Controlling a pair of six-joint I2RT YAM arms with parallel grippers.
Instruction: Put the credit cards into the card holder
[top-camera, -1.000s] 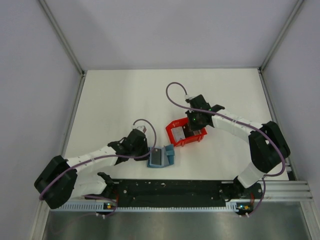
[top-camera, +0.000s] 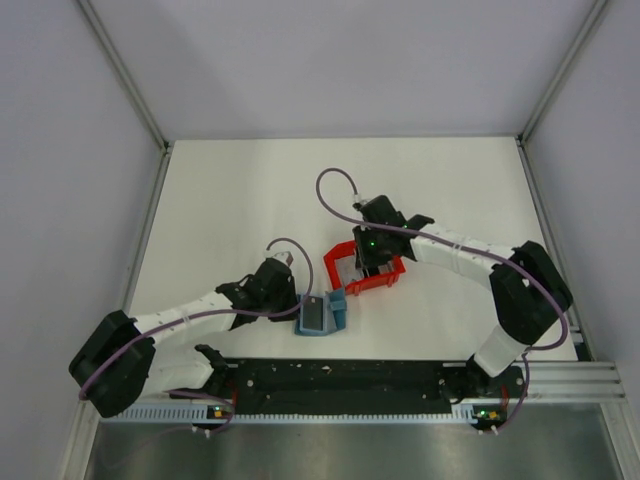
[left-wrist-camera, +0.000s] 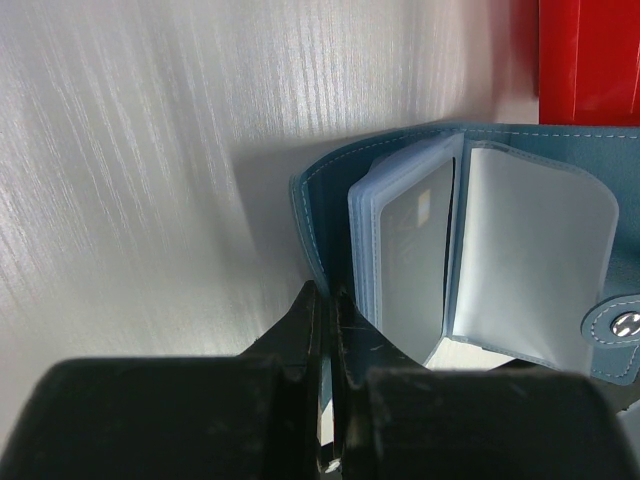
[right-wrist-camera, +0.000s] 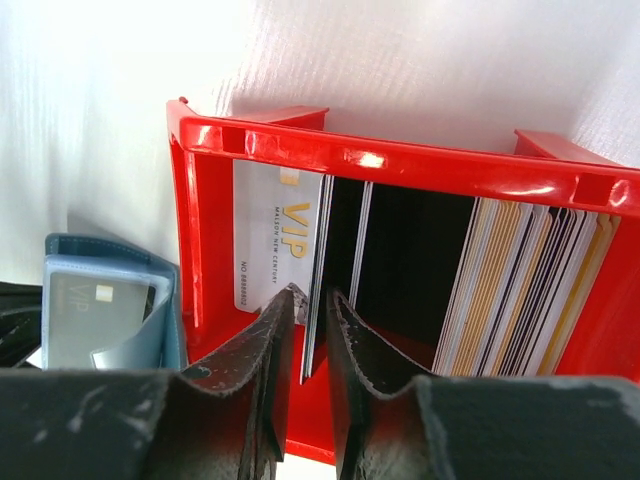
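Observation:
The blue card holder lies open at the front centre, its clear sleeves showing in the left wrist view. My left gripper is shut on the thin edge of its blue cover. Behind the holder sits a red box with cards in it. Inside the box, my right gripper is part open, fingertips astride a thin card standing on edge; contact with it cannot be made out. A white VIP card leans at the box's left end.
A second thin card edge stands just right of my right gripper. Several cards are packed at the box's right end. The holder's flap lies close to the box. The back of the table is clear.
My right gripper has moved left within the red box, and the box has shifted slightly left. The left arm and the card holder look unmoved.

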